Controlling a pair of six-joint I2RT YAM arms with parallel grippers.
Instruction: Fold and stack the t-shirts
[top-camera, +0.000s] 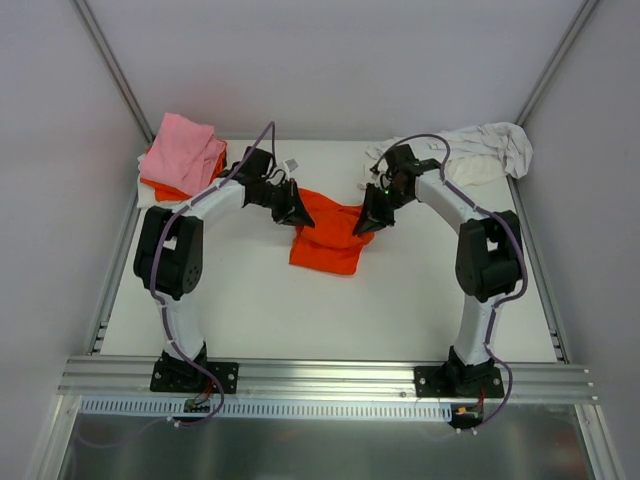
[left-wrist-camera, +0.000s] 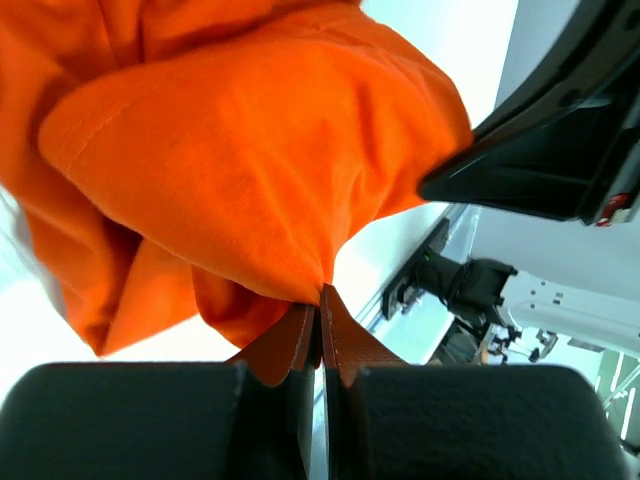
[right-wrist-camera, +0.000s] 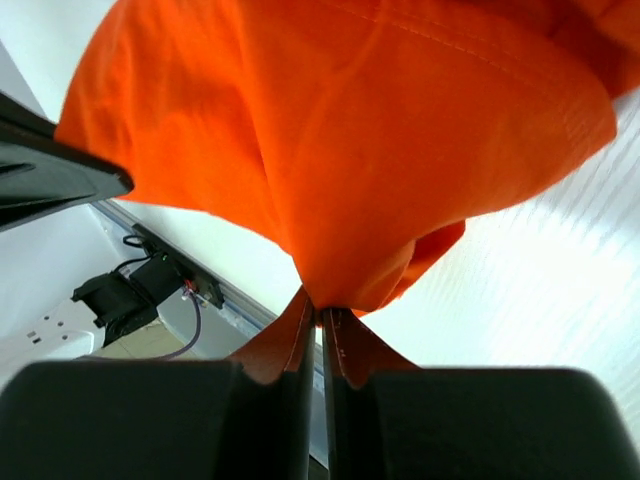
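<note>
An orange-red t-shirt (top-camera: 325, 250) lies bunched at the middle of the table, its near part spread flat. My left gripper (top-camera: 298, 220) is shut at its left upper edge; in the left wrist view the fingertips (left-wrist-camera: 335, 335) pinch a fold of the orange cloth (left-wrist-camera: 230, 150). My right gripper (top-camera: 365, 225) is shut on the shirt's right side, with cloth gathered between its tips in the right wrist view. Each wrist view also shows part of the other gripper at the cloth's far edge.
A pile of pink and red shirts (top-camera: 178, 155) sits at the back left. White cloths (top-camera: 480, 150) lie heaped at the back right. The front of the table (top-camera: 320, 320) is bare.
</note>
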